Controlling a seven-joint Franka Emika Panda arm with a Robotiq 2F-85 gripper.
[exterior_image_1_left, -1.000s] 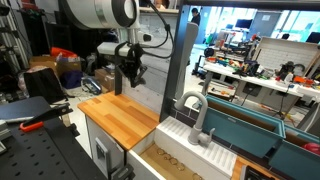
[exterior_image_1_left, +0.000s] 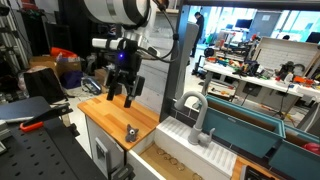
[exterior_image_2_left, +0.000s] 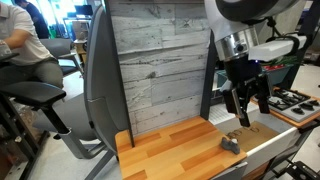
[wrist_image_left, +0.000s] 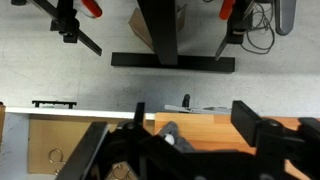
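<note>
A small grey object (exterior_image_1_left: 131, 133) lies at the drawer-side edge of the wooden countertop (exterior_image_1_left: 103, 107). In exterior view 2 the same grey object (exterior_image_2_left: 230, 145) shows near the wood's right end. Above and behind it hangs my gripper (exterior_image_1_left: 119, 98), its fingers apart with nothing held between them. The wrist view has the fingers spread wide to either side, and the grey object (wrist_image_left: 172, 134) appears far below between them, near the wood's end. Its exact kind is too small to tell.
An open drawer (exterior_image_1_left: 172, 165) with several small rings stands beside the wood. A grey faucet (exterior_image_1_left: 196, 110) rises next to the white sink drainer. Shelves with tools stand at the back right. Most of the wooden top is clear.
My gripper came down towards the wood and its fingers spread apart. The grey object, not to be seen on the wood about a second ago, now lies near the wood's front edge.
</note>
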